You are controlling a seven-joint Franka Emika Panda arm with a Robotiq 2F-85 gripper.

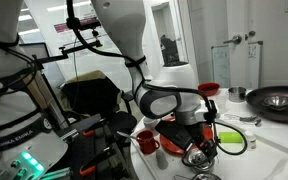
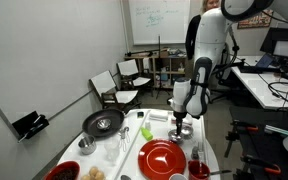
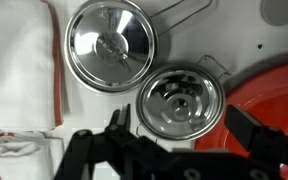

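In the wrist view my gripper stands open, its two dark fingers at the bottom left and right with a wide gap. A round shiny metal piece (image 3: 181,88) with a central knob lies ahead of and between them. A second round metal piece (image 3: 106,68) with a wire handle lies to its upper left. From the exterior side, my gripper (image 1: 196,138) hangs low over the table above the metal piece (image 1: 200,158); its fingertips are partly hidden. The height gap is hard to judge. In the other exterior view the gripper (image 2: 175,122) is small.
A red plate (image 2: 162,159) lies right beside the metal pieces. A red mug (image 1: 146,142) stands near the arm. Further off are a black pan (image 1: 276,99), a green-topped item (image 1: 249,140) and white cloths (image 3: 22,60).
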